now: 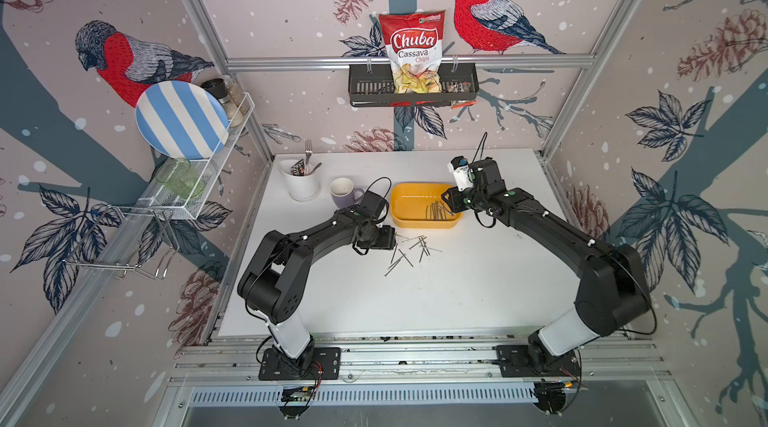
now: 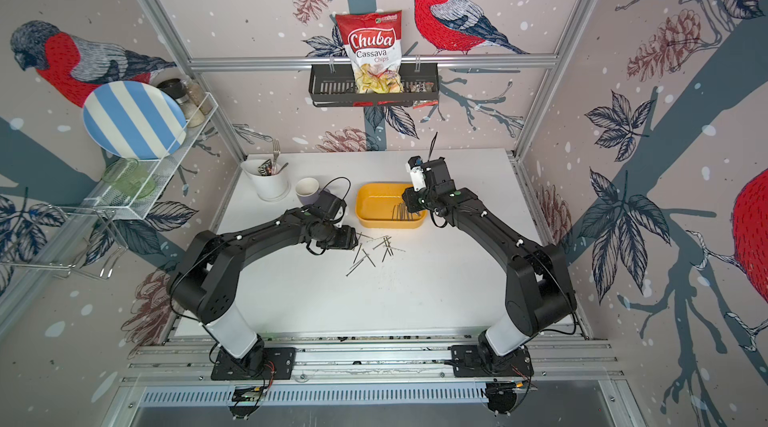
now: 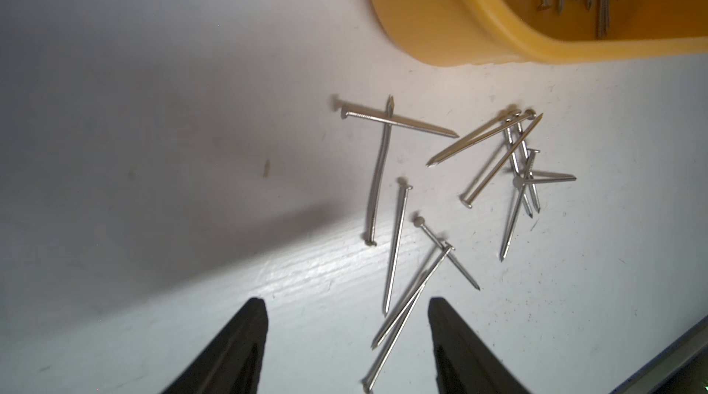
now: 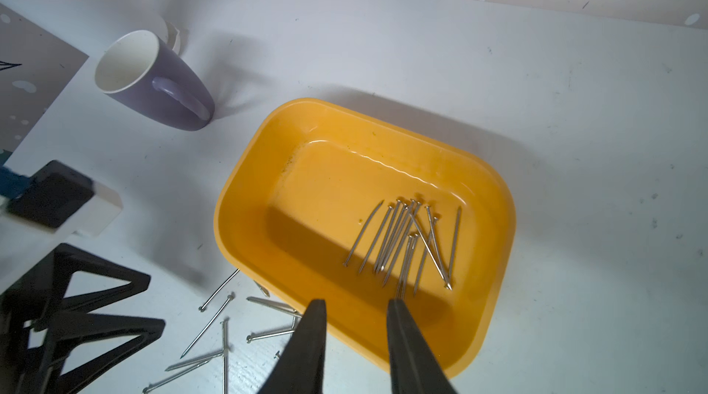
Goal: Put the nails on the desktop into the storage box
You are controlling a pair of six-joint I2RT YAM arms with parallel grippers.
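Observation:
Several loose nails (image 3: 398,246) lie scattered on the white desktop, some crossing each other, just in front of the yellow storage box (image 4: 472,172). Inside the box, several more nails (image 4: 402,242) rest on its floor toward the right. My left gripper is over the near-left side of the loose nails, its fingers (image 3: 239,342) apart and holding nothing. Above the box's near edge in the right wrist view, my right gripper has its fingers parted, with nothing between them. The left gripper's black fingers (image 4: 110,326) also show at that view's lower left.
A purple mug (image 4: 166,87) stands left of the box, and a white utensil holder (image 1: 300,180) is behind it at the left. The front and right of the desktop (image 1: 496,283) are clear. A shelf with chips (image 1: 413,91) hangs on the back wall.

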